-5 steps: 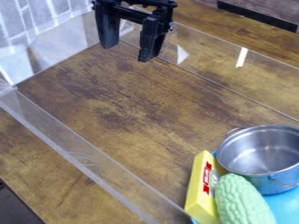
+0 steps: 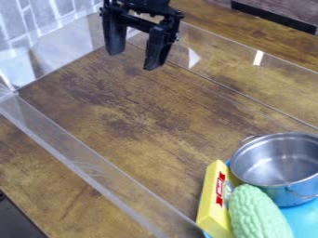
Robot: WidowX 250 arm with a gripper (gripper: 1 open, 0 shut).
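Note:
My black gripper hangs at the top centre of the camera view, above the wooden surface, its two fingers spread apart with nothing between them. At the bottom right a steel pot sits on a blue surface, with a yellow box bearing a red label and a pale green textured object beside it.
Clear plastic walls run along the left and across the back of the wooden surface. The middle of the wood is bare. The objects are clustered in the lower right corner.
My gripper dipped slightly. The objects at the lower right look unchanged.

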